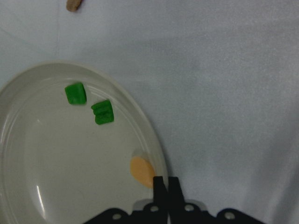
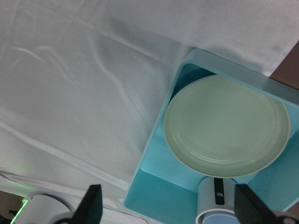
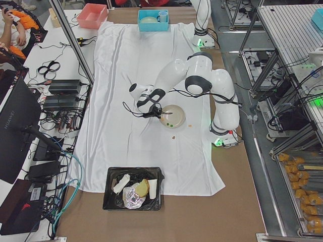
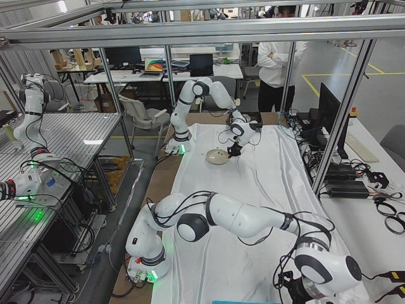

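A beige plate (image 1: 56, 154) with two green pieces (image 1: 75, 93) and an orange piece (image 1: 141, 170) lies on the cloth. My left gripper is shut at its rim; whether the rim is between the fingers I cannot tell. My right gripper is open above a blue bin (image 2: 154, 191) holding a pale green plate (image 2: 224, 126) and a white cup (image 2: 208, 196).
A black lined tray (image 3: 108, 196) with food and foil sits at the near end of the white cloth (image 3: 126, 70). Small brown bits lie beside the beige plate. Much of the cloth is clear.
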